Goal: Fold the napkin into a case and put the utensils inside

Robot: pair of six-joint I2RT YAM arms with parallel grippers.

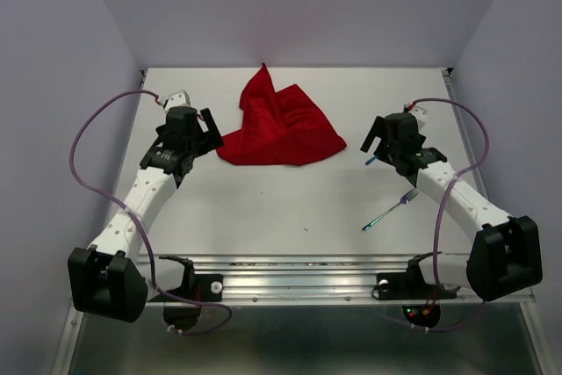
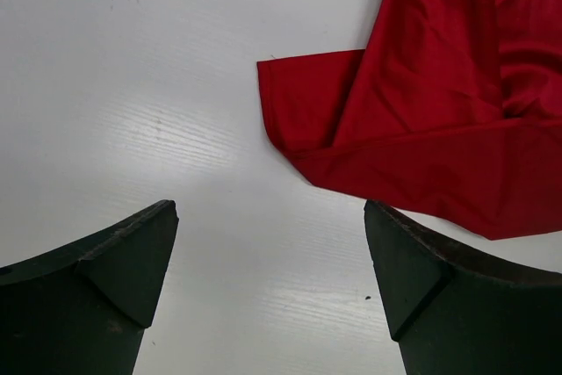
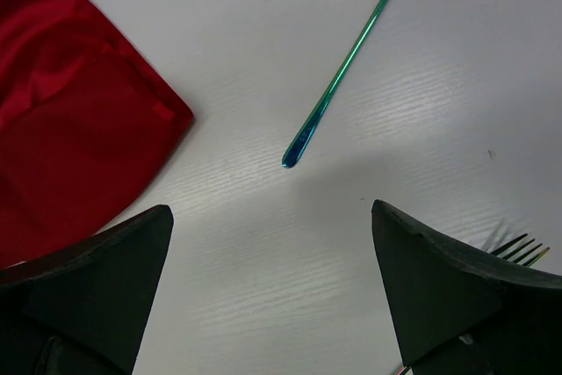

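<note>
A red napkin (image 1: pixel 281 129) lies crumpled and partly folded over on the table's upper middle; its left corner shows in the left wrist view (image 2: pixel 421 164). My left gripper (image 1: pixel 199 132) is open over the table at the napkin's left. My right gripper (image 1: pixel 378 138) is open right of the napkin, with nothing between its fingers. An iridescent spoon (image 3: pixel 338 76) lies beside the napkin in the right wrist view, mostly hidden by the gripper from the top. A fork (image 1: pixel 390 210) lies at the lower right, partly hidden by a right finger in that wrist view.
The white table (image 1: pixel 281 208) is clear in the lower middle and along the left. Grey walls bound it at the back and both sides, and a metal rail (image 1: pixel 281 265) runs along the front edge.
</note>
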